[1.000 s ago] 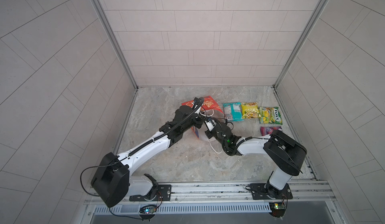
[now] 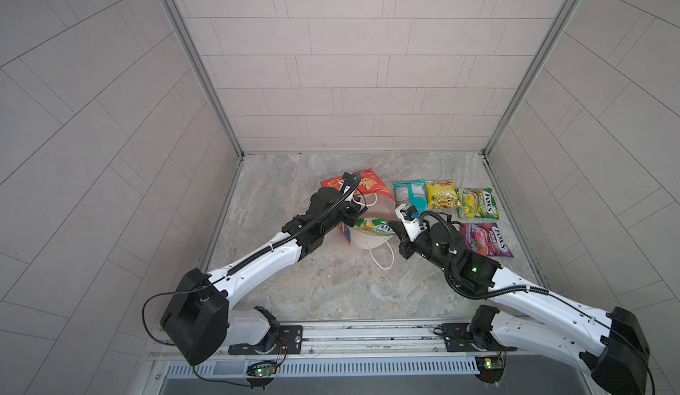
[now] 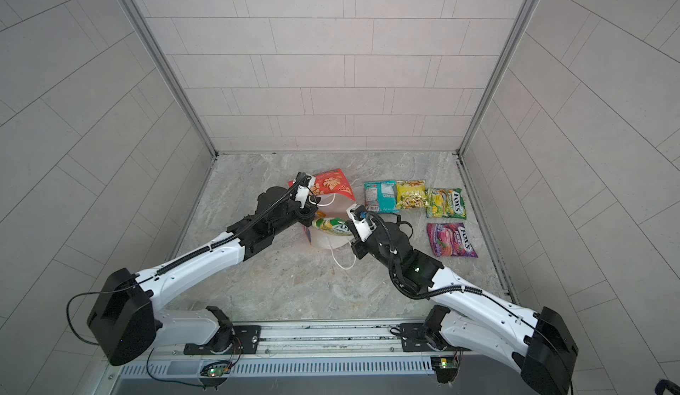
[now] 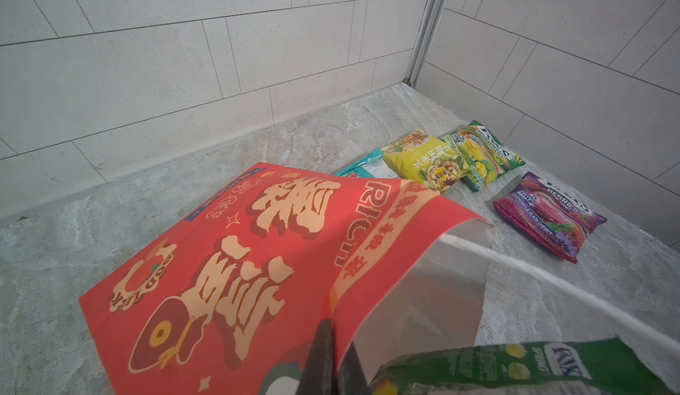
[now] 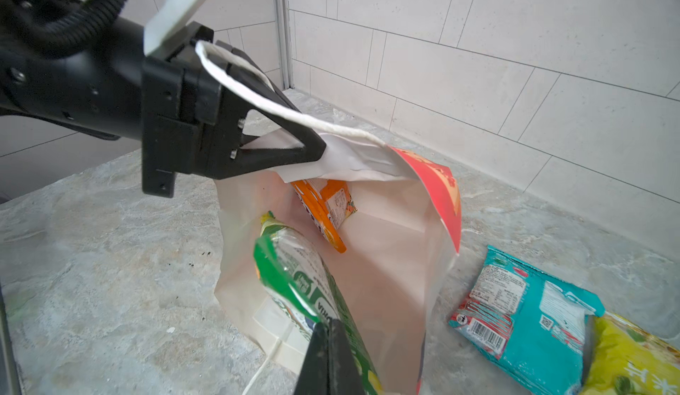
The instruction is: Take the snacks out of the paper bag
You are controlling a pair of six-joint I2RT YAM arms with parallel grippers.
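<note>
A red paper bag (image 4: 212,288) lies on its side on the counter, mouth toward me. My left gripper is shut on its rim, holding the mouth raised; in the right wrist view the white handle passes over that gripper. My right gripper is shut on a green-and-white snack pack (image 5: 297,274) at the bag's mouth; the pack's far end is inside. An orange pack (image 5: 318,211) sits deeper in the bag.
Right of the bag lie teal (image 2: 409,195), yellow (image 2: 442,194), green (image 2: 479,202) and purple (image 2: 488,240) packs. The counter (image 2: 262,189) is bare at left and in front, within tiled walls.
My right gripper has moved right and toward the front, away from the bag's inside, and the green-and-white pack has come into view at the mouth. The left arm has barely moved.
</note>
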